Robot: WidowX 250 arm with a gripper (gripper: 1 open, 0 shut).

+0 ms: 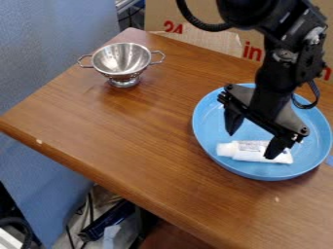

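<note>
A white tube (247, 151) lies in a blue plate (215, 117) on the right of the wooden table. My black gripper (254, 137) hangs over the plate with its fingers apart, one at the left above the plate, the other lower at the right by the tube. The gripper is open; whether the right finger touches the tube is unclear.
A steel colander (121, 60) stands at the back left of the table (124, 156). A cardboard box (196, 24) is behind. The table's front left and middle are clear; beyond the left edge are cables.
</note>
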